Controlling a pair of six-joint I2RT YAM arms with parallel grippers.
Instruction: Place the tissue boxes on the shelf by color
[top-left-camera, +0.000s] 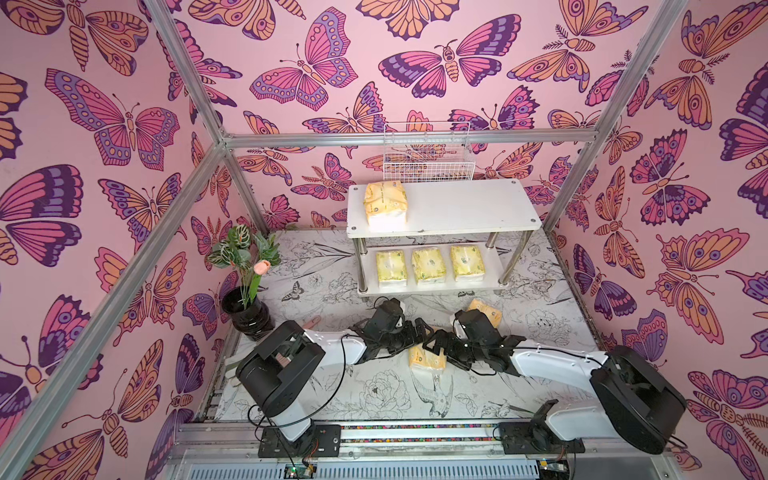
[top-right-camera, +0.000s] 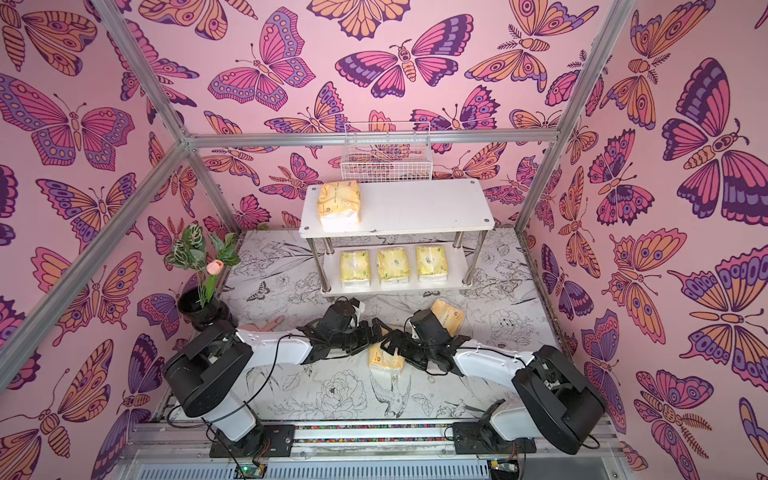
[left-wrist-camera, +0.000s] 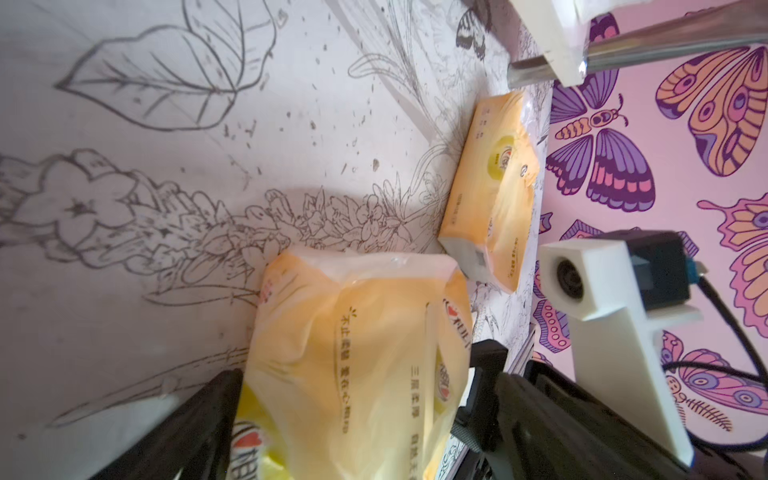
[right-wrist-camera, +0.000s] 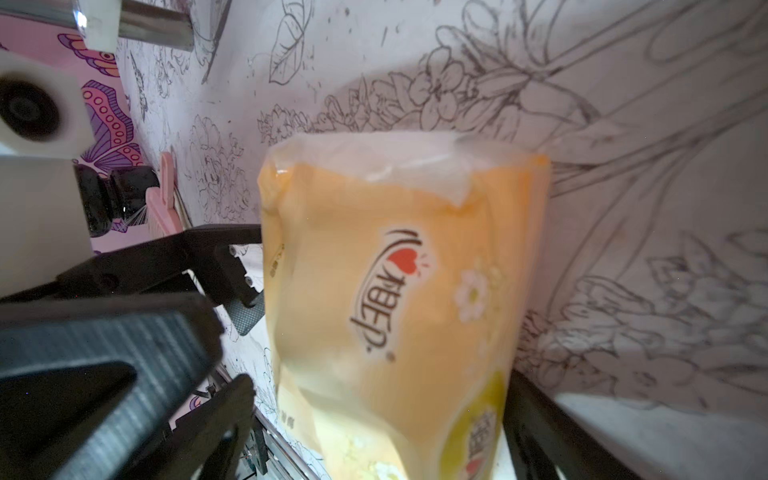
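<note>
An orange tissue pack (top-left-camera: 427, 358) lies on the table, partly hidden under both grippers; it fills the middle of the left wrist view (left-wrist-camera: 352, 360) and the right wrist view (right-wrist-camera: 392, 304). My left gripper (top-left-camera: 421, 329) is over its left part, fingers spread wide around it. From the right, my right gripper (top-left-camera: 435, 344) stands open with the same pack between its parted fingers. The two grippers nearly touch. A second orange pack (left-wrist-camera: 492, 188) lies behind the right gripper. On the shelf's top board (top-left-camera: 464, 204) sits one orange pack (top-left-camera: 385, 205).
Three yellow-green packs (top-left-camera: 429, 265) stand in a row on the lower board (top-left-camera: 496, 268). Shelf legs (top-left-camera: 516, 257) rise behind the arms. A potted plant (top-left-camera: 246, 288) is at left. The top board is bare right of its pack.
</note>
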